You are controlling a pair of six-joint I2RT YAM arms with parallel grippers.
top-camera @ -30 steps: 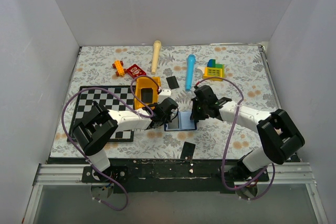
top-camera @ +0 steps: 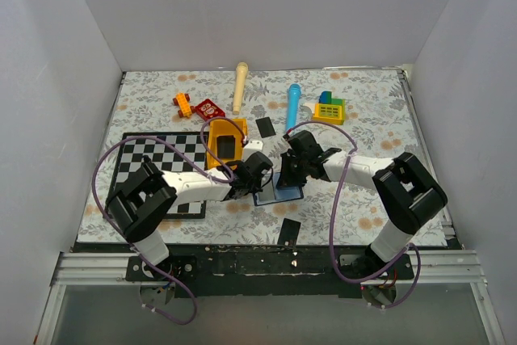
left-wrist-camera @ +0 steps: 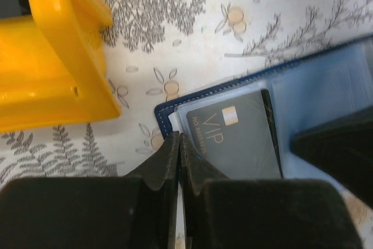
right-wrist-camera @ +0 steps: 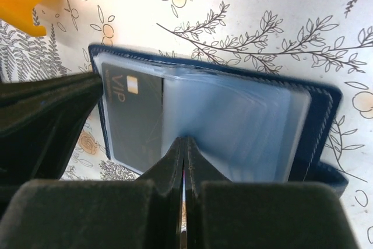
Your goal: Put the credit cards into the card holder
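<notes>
The card holder [top-camera: 289,194] lies open on the table, navy-edged with clear sleeves. In its left sleeve sits a dark VIP card [left-wrist-camera: 232,135]; the right sleeve [right-wrist-camera: 233,115] looks clear and bluish, with no card visible in it. My left gripper is shut at the holder's left edge, beside the VIP card. Over the clear right sleeve, my right gripper is shut, its tips at the plastic and nothing showing between them. Other dark cards lie loose: one [top-camera: 265,127] behind the holder, one [top-camera: 289,232] in front of it.
A yellow box [top-camera: 214,136] with a dark card inside stands left of the holder, close to my left gripper. The checkered board [top-camera: 153,159] is farther left. A blue microphone toy [top-camera: 292,107] lies behind. Table right of the holder is clear.
My right gripper has moved left across the holder, onto its clear sleeve. The holder has tilted slightly on the table. My left arm has shifted only a little.
</notes>
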